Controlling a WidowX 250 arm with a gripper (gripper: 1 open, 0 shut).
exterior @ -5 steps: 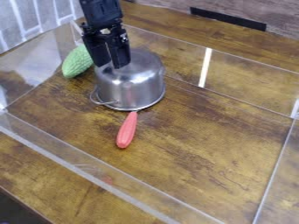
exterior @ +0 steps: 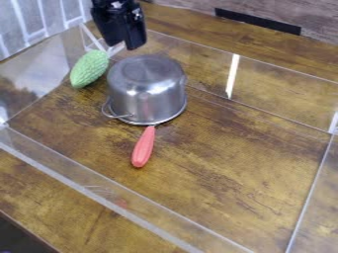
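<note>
My black gripper (exterior: 119, 30) is at the top of the view, raised above and behind a shiny steel pot (exterior: 145, 89), its fingers open. The pot rests on the wooden table with a wire handle at its lower left. A green bumpy vegetable (exterior: 89, 68) lies to the left of the pot. In front of the pot a pink elongated object (exterior: 142, 147) lies on the table.
Clear plastic edging (exterior: 199, 225) runs around the work area on the wooden table (exterior: 238, 168). The right and front parts of the surface are free.
My gripper has moved up and back, away from over the pot, uncovering more of its top and of the green vegetable. The objects on the table look unmoved.
</note>
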